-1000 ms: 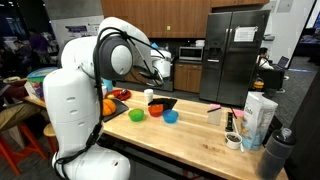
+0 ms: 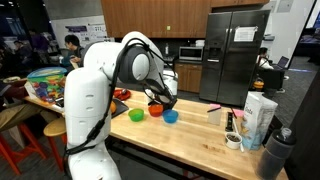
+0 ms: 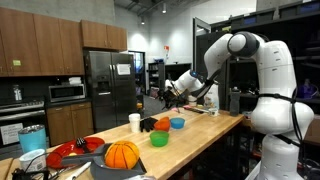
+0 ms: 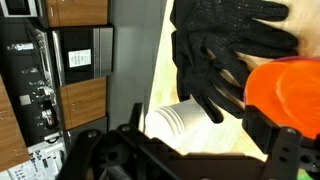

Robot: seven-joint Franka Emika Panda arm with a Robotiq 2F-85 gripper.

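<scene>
My open gripper hangs above the table with nothing visible between its fingers. In the wrist view, a white cup [image 4: 172, 119] lies beneath and close to the gripper, partly covered by it. A black glove [image 4: 205, 55] lies spread out beside the cup. To the right is an orange-red bowl [image 4: 285, 92], cut off by the frame edge. From the second exterior view, the gripper [image 3: 166, 98] stays above the cup [image 3: 134, 122], the glove [image 3: 148, 124] and the red bowl [image 3: 162, 125], touching none that I can make out.
A blue bowl [image 2: 170, 116] and a green bowl [image 2: 136, 115] stand near the red one. Bottles, a bag [image 2: 258, 118] and a dark canister [image 2: 275, 153] crowd the table's right end. An orange basketball [image 3: 123, 155] sits at the other end. The middle right is bare.
My arm has reached lower and further toward the cup and glove, so that the gripper now covers part of them in the first exterior view. The bowls have kept their places.
</scene>
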